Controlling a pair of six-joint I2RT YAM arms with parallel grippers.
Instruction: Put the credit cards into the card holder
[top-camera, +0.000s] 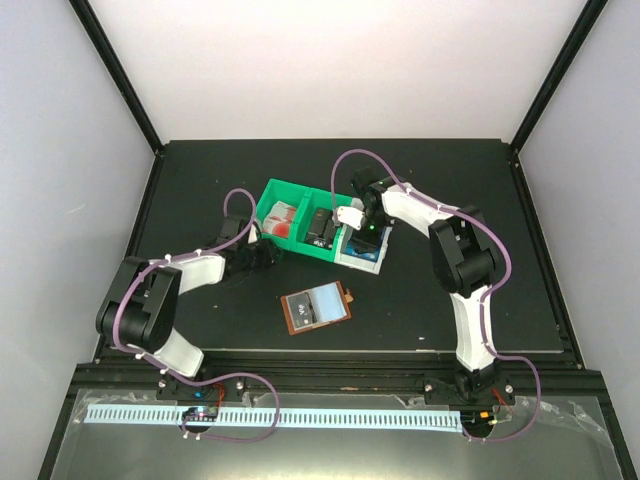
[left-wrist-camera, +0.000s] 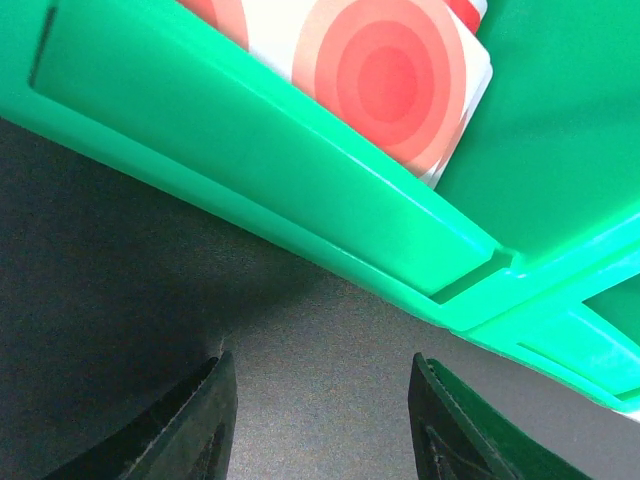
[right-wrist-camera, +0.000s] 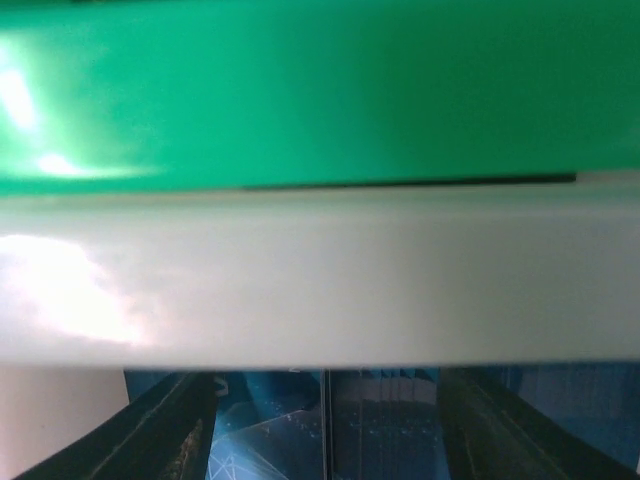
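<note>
The brown card holder (top-camera: 342, 312), with a dark and a pale panel, lies flat on the table in front of the bins. Blue cards (right-wrist-camera: 262, 440) fill the white bin (right-wrist-camera: 320, 280); black cards (top-camera: 321, 228) occupy the middle green compartment. Red-and-white cards (left-wrist-camera: 390, 80) sit inside the left green bin (left-wrist-camera: 300, 180). Just outside that bin's near wall, my left gripper has its fingers spread over bare table. My right gripper is over the white bin, fingers apart above the blue cards; contact with them cannot be made out.
The bins stand side by side in a row, the white one at the right end. Bare black table (top-camera: 220, 320) surrounds the holder. Purple cables (top-camera: 497, 250) run along both arms.
</note>
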